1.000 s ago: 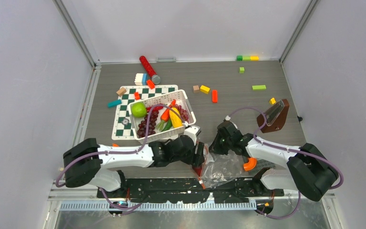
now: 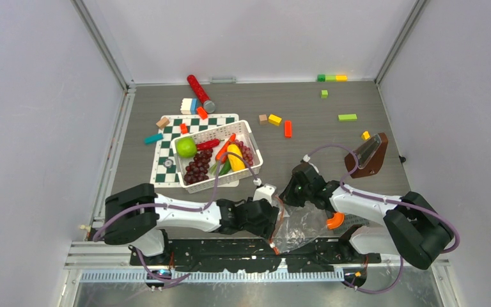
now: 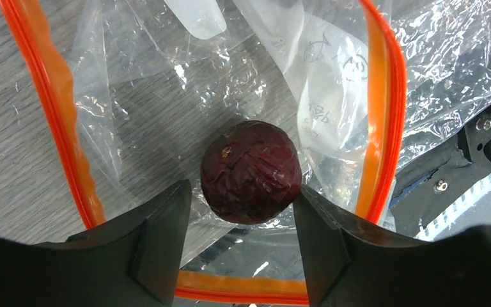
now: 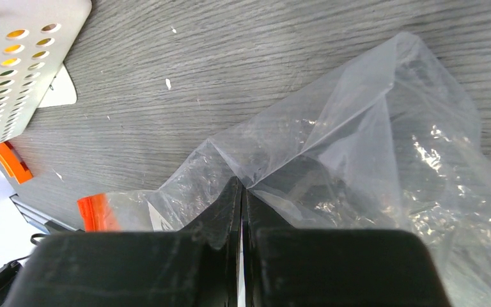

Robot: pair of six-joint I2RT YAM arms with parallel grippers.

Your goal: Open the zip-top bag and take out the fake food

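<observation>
The clear bag (image 2: 300,224) lies near the table's front edge, its orange zip strip (image 3: 387,115) spread wide at the mouth. Inside that mouth, in the left wrist view, a dark red round fake food (image 3: 250,171) lies just beyond the tips of my left gripper. The left fingers (image 3: 160,236) stand open, one at each side of it; whether they touch it I cannot tell. My right gripper is shut on a fold of the bag's clear film (image 4: 351,128).
A white basket (image 2: 254,144) of fake fruit and vegetables stands behind my left arm, partly on a checkered board (image 2: 160,169). An orange curved piece (image 2: 335,220) is beside the bag. Loose blocks (image 2: 275,119) are scattered farther back; the table (image 2: 319,141) is mostly bare behind the right arm.
My left arm has moved right and slightly toward the front edge, bringing its gripper over the bag's mouth. The red seen by its fingers earlier is now hidden from above. My right arm stays still.
</observation>
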